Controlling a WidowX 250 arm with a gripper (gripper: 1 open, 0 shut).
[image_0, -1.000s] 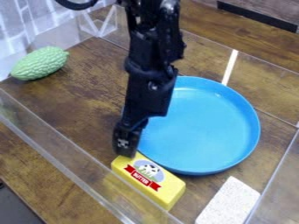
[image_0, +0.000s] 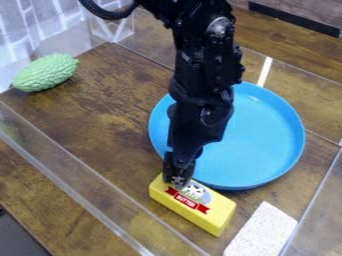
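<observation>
A black robot gripper (image_0: 179, 172) reaches down from the top centre, open, its fingertips low over the far end of a yellow butter box (image_0: 207, 214) with a red label and a cow picture. Whether the fingers touch the box is hard to tell. A round blue plate (image_0: 274, 140) lies behind the box, partly hidden by the arm.
A green bumpy object (image_0: 44, 73) lies at the upper left. A white block (image_0: 259, 234) sits at the lower right. Clear walls or edges run along the sides. The wooden surface at the left is free.
The gripper has shifted right and slightly down, from beside the box's left end to over it. The box has shifted to the right.
</observation>
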